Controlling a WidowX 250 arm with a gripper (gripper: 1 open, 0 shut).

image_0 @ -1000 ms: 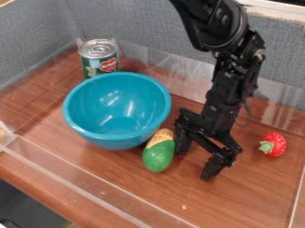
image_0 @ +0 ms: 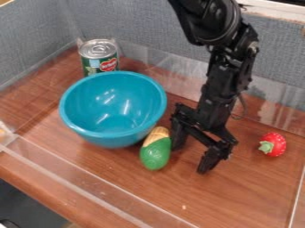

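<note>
A black robot gripper (image_0: 192, 148) reaches down to the wooden floor, its fingers apart and open, just right of a green-and-tan toy (image_0: 155, 153) that looks like a vegetable. That toy lies in front of a teal bowl (image_0: 102, 111), at its lower right. A red strawberry (image_0: 273, 145) lies to the right of the gripper. Behind the bowl at the back left stands a metal can (image_0: 98, 58) with a green label.
Grey padded walls (image_0: 149, 44) with a clear plastic strip bound the back and left. The wooden floor (image_0: 215, 200) is bare at the front right.
</note>
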